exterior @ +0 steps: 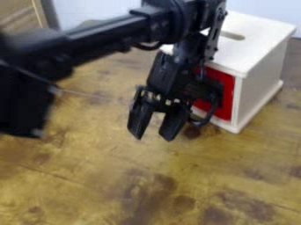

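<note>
My black gripper (156,119) hangs low over the wooden table, left of and in front of a white box (259,61) with a red front panel (224,92) and a slot in its top. Its two fingers point down and stand apart, with nothing visible between them. The gripper and arm hide much of the red panel.
The bare wooden table (141,185) is clear in front and at the lower left. A white wall stands at the back. The arm fills the upper left of the view.
</note>
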